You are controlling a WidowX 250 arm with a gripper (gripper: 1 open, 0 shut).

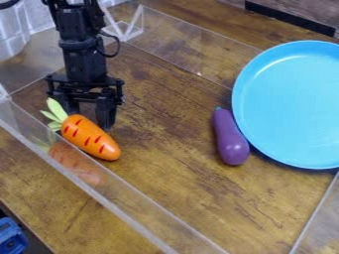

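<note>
My black gripper (85, 99) is low over the wooden table at the upper left, just behind an orange toy carrot (90, 137) with pale green leaves that lies near the clear plastic wall. Its fingertips are close to the leaves; whether they touch, and how far apart they are, is unclear.
A purple toy eggplant (229, 137) lies in the middle right, beside a large blue plate (288, 104). Clear walls (146, 208) border the area. A blue object (8, 236) sits outside at the lower left. The table's middle is free.
</note>
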